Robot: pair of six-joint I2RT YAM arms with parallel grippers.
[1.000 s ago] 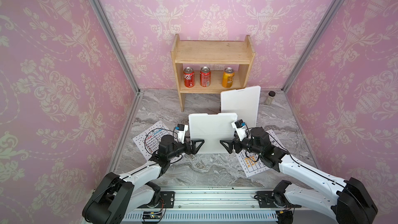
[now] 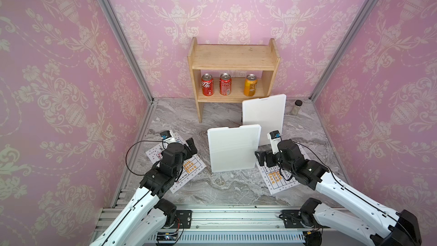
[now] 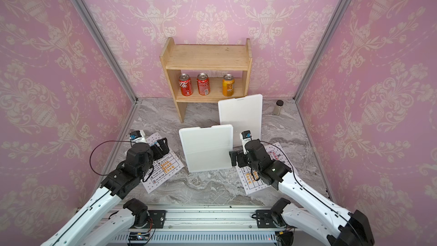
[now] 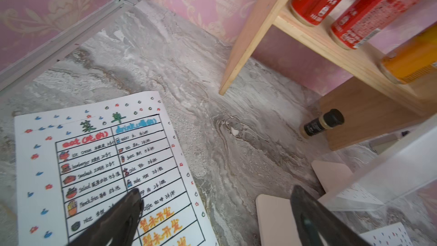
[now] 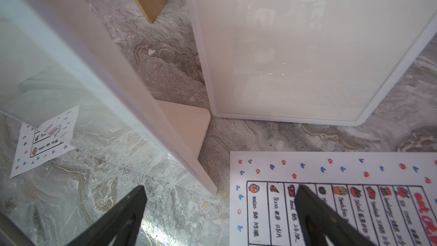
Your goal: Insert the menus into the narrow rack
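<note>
Two white acrylic racks stand upright, the front one mid-table, the rear one behind it to the right. A handwritten menu lies flat at the left, beneath my left gripper, which is open and empty. A second menu lies at the right. My right gripper stands open and empty at the front rack's right edge, over the left edge of that menu.
A wooden shelf with three cans stands at the back. A shaker bottle stands at the back right. The table is clear in front of the racks.
My left gripper has moved left and up, away from the front rack to above the left menu. My right gripper has shifted slightly right. The front rack's bottom edge sits slightly lower in view.
</note>
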